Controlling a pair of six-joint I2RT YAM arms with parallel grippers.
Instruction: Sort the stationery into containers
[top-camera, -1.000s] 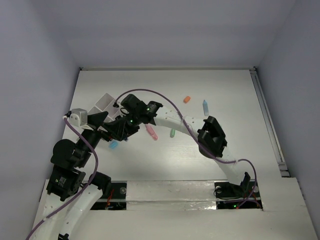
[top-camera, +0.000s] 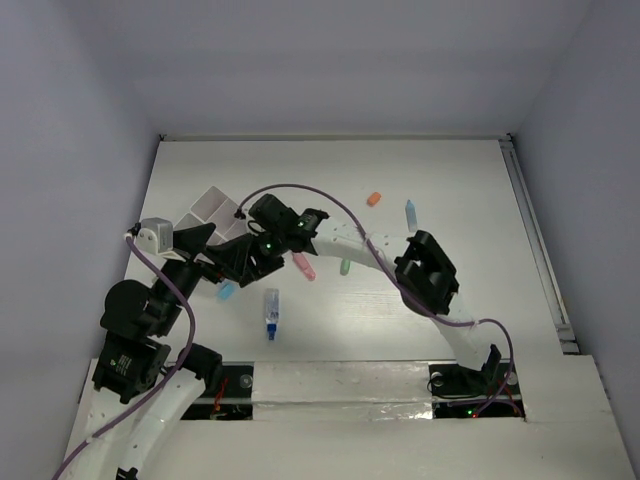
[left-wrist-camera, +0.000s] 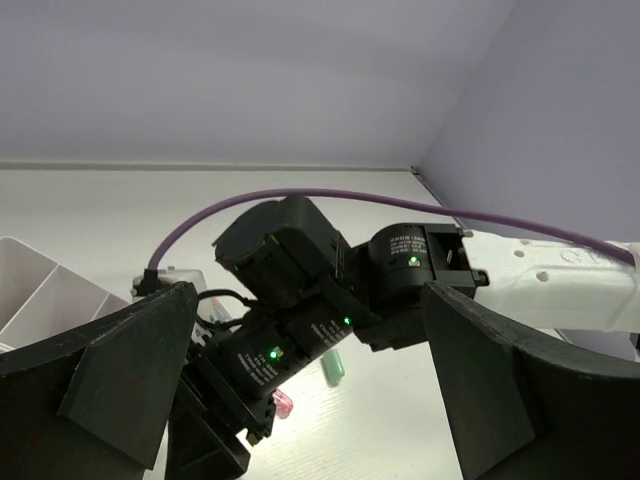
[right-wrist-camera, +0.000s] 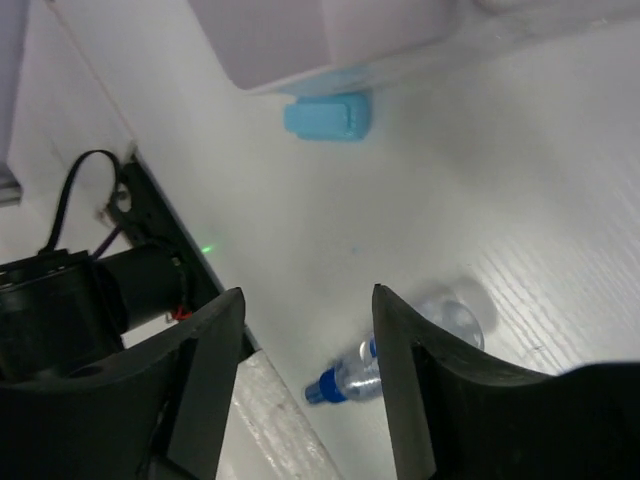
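A clear bottle with a blue cap (top-camera: 271, 312) lies on the table below my right gripper (top-camera: 255, 262); in the right wrist view the bottle (right-wrist-camera: 450, 325) is partly behind one finger, and that gripper is open with nothing held. My left gripper is open, raised beside the right arm. A white compartment container (top-camera: 205, 205) stands at the left, partly hidden by the arms. A light blue piece (right-wrist-camera: 325, 118) lies by it. A pink piece (top-camera: 305, 268), a green one (top-camera: 345, 266), an orange one (top-camera: 373, 198) and a pale blue one (top-camera: 410, 215) lie on the table.
The right arm spans the middle of the table, close in front of the left gripper. The right part of the tabletop (top-camera: 490, 280) is clear. Walls surround the back and sides, with a rail along the back edge (top-camera: 330, 137).
The blue-capped bottle now lies lower in the top view, out from under my right gripper, where it was mostly hidden. My right gripper has shifted slightly; the left arm has not moved.
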